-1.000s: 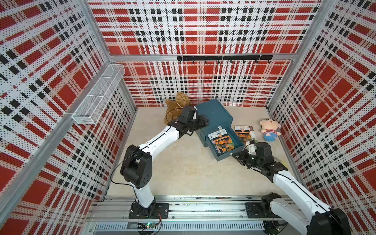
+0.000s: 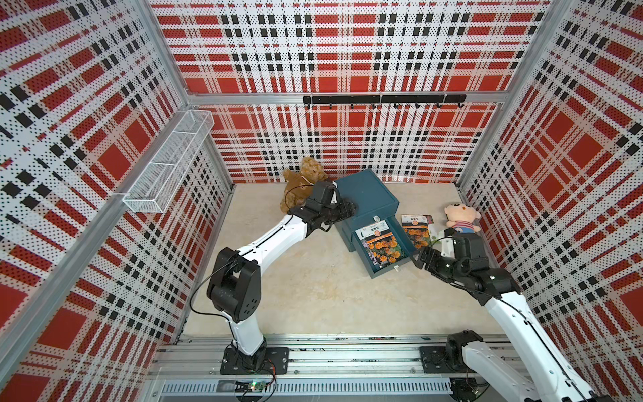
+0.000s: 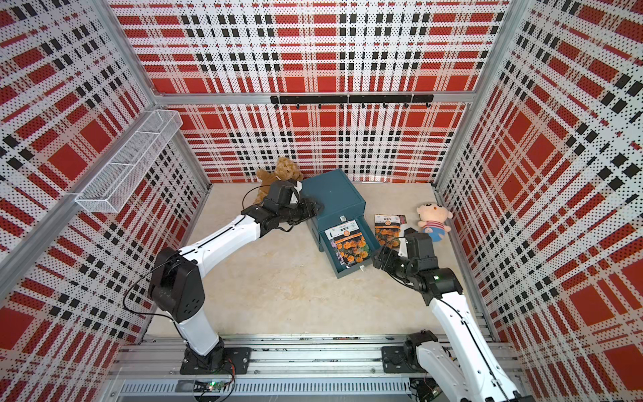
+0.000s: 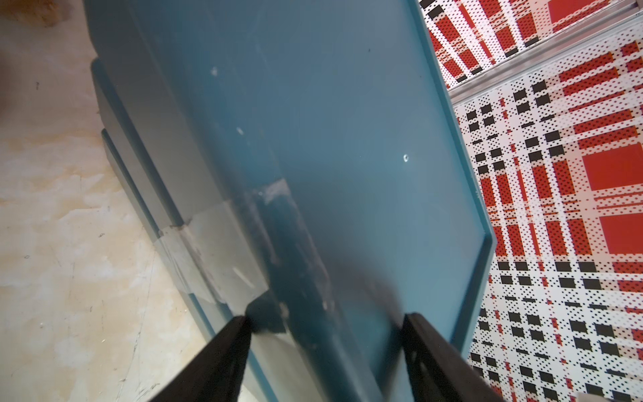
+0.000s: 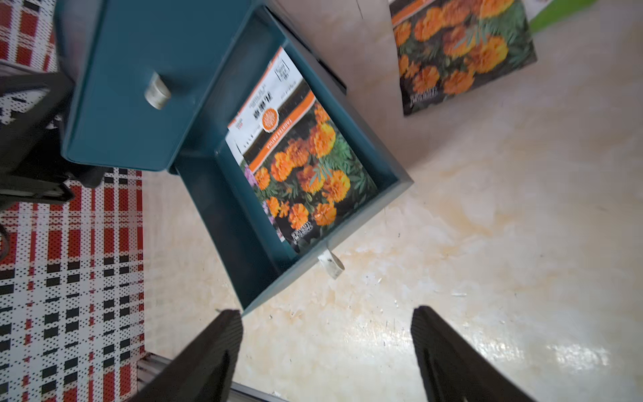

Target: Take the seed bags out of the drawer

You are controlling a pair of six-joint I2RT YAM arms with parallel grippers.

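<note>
The blue-green drawer (image 5: 361, 231) is pulled out of its cabinet (image 2: 367, 191). Inside it lies a seed bag with orange flowers (image 5: 301, 171), and the purple-flowered edge of another bag (image 5: 251, 177) peeks out underneath. Another orange-flowered bag (image 5: 462, 47) rests on the table right of the drawer, with a white-green one (image 5: 559, 10) partly in view beside it. My right gripper is open and empty above the drawer's front right corner. At the cabinet's left side, my left gripper has its fingers apart, one either side of the top edge; contact is hard to judge.
A brown teddy bear (image 2: 294, 191) sits behind the left gripper. At the right wall is a doll in a striped top (image 3: 434, 217). A white wire basket (image 2: 170, 164) hangs on the left wall. The front and left of the table (image 2: 294, 294) are clear.
My right gripper has risen from the drawer's front and moved slightly right and back, now covering part of the doll in the top left view. The left arm and the drawer look unchanged.
</note>
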